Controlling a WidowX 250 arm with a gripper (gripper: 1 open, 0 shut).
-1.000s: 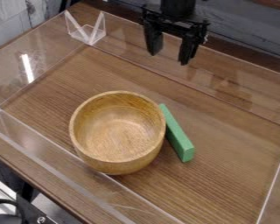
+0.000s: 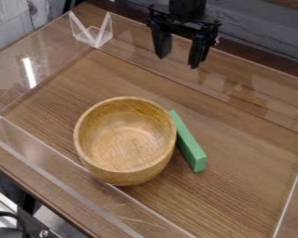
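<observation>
My gripper (image 2: 182,46) hangs at the top centre of the camera view, black, its two fingers apart and open, with nothing between them. Below it on the wooden table sit a round wooden bowl (image 2: 124,141) at lower left and a green bar (image 2: 189,141) lying lengthwise just right of the bowl.
A small clear-sided, white-edged object (image 2: 90,30) stands at the top left. The table's middle and right side are clear. A black cable (image 2: 5,215) shows at the bottom left corner.
My gripper has shifted very slightly left. The bowl and green bar have not moved.
</observation>
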